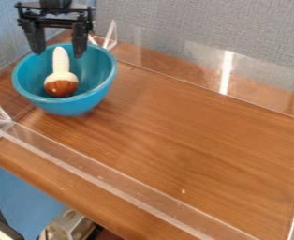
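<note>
A black gripper (61,34) hangs at the top left, its two fingers apart and empty, over the back of a turquoise bowl (95,92). Inside the bowl stands an elongated object (61,83), white on top with a brown rounded lower end, below the gripper.
The wooden table (194,141) is clear across the middle and right. Transparent strips run along its edges, and a speckled grey wall (218,28) rises behind it. Below the left edge is a blue surface with some metal hardware (65,225).
</note>
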